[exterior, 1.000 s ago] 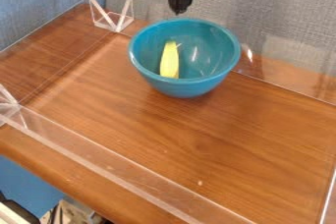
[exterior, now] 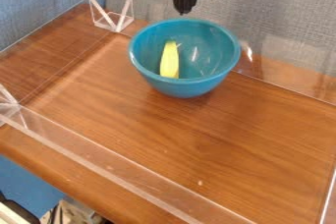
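A teal bowl (exterior: 199, 77) stands on the wooden table toward the back centre. A yellow elongated object (exterior: 170, 60) lies inside it, leaning at the bowl's left side. The dark gripper (exterior: 184, 8) hangs above the back rim of the bowl at the top edge of the view, apart from it and mostly cut off by the frame. Whether its fingers are apart or closed is not clear at this size.
Clear plastic brackets stand at the back left (exterior: 113, 22) and front left. Low transparent walls edge the wooden table (exterior: 223, 149). The right and front of the table are otherwise clear. Grey-blue padded walls rise behind.
The gripper has shifted slightly over the last second, staying high above the bowl's back rim. The bowl and yellow object have not moved.
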